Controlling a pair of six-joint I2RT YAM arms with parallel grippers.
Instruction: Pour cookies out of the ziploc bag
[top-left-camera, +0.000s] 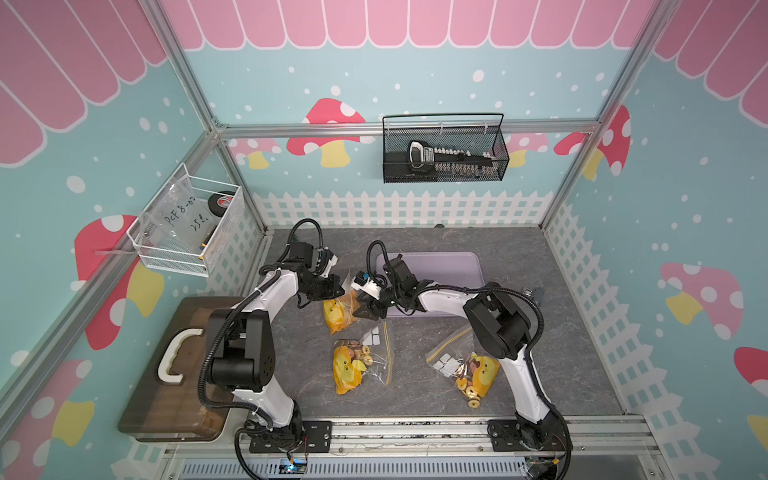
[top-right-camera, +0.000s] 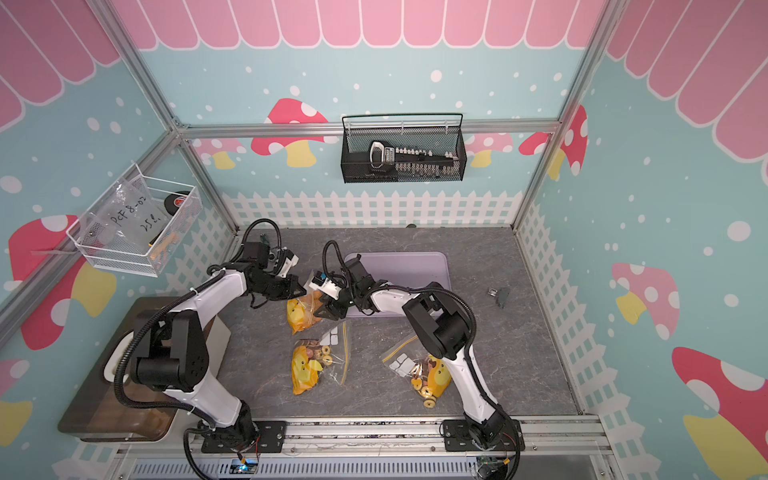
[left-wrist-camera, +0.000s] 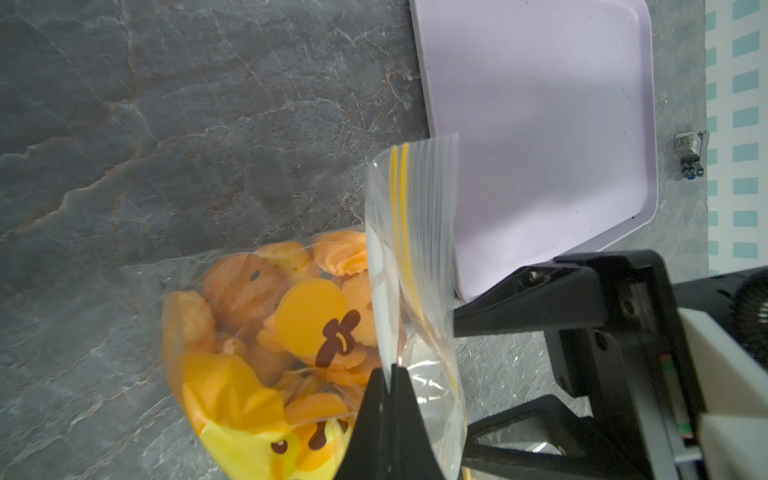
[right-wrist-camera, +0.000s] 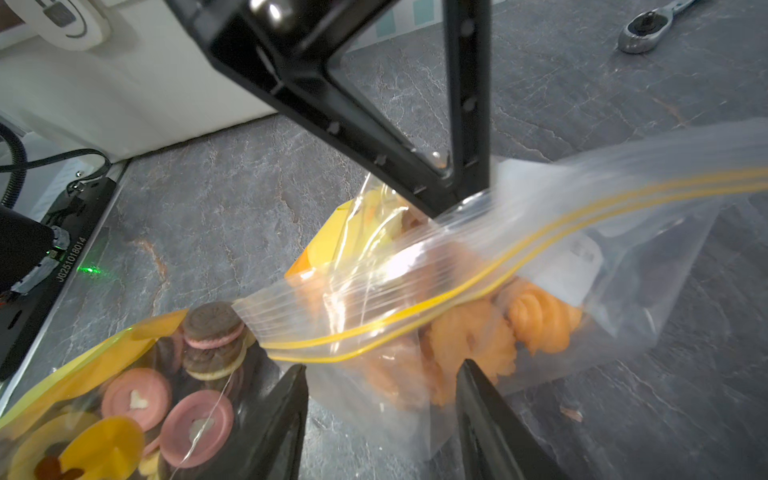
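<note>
A clear ziploc bag (left-wrist-camera: 264, 320) of orange cookies, with a yellow printed part and a yellow-lined zip edge, lies at the left of the table. My left gripper is shut on the film near its mouth, which stands up from the table. Facing that zip edge from the right, my right gripper is open, its fingertips close to the film; whether they touch it I cannot tell. The lilac tray (left-wrist-camera: 544, 96) lies behind my right arm and looks empty where it shows. In the top left view the arms partly cover the bag (top-left-camera: 334, 314).
Two more bags of cookies lie nearer the front, one at the left (top-left-camera: 348, 369) and another at the right (top-left-camera: 482, 372). A brown case (top-left-camera: 172, 400) stands along the left side. Bare table (top-left-camera: 412, 352) lies between the two front bags.
</note>
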